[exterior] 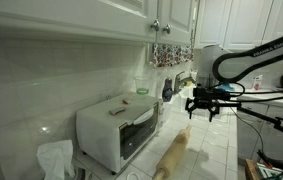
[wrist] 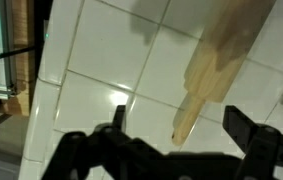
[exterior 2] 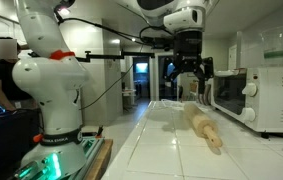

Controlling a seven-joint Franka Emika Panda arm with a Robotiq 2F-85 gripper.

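A wooden rolling pin (exterior: 171,158) lies on the white tiled counter (exterior: 213,150). In exterior view 2 the rolling pin (exterior 2: 200,121) points one handle toward the camera. My gripper (exterior: 202,108) hangs above the counter, its fingers apart and nothing between them. From the wrist, the pin's body (wrist: 224,50) runs up to the top right, and its near handle (wrist: 187,120) shows between the open fingers of my gripper, lower down on the counter.
A white toaster oven (exterior: 117,130) stands against the wall, with a clear container (exterior 2: 279,42) on top in exterior view 2. White cloth or paper (exterior: 56,160) lies to its left. Cabinets (exterior: 101,14) overhang the counter. Bare tiles (exterior 2: 146,150) lie beside the pin.
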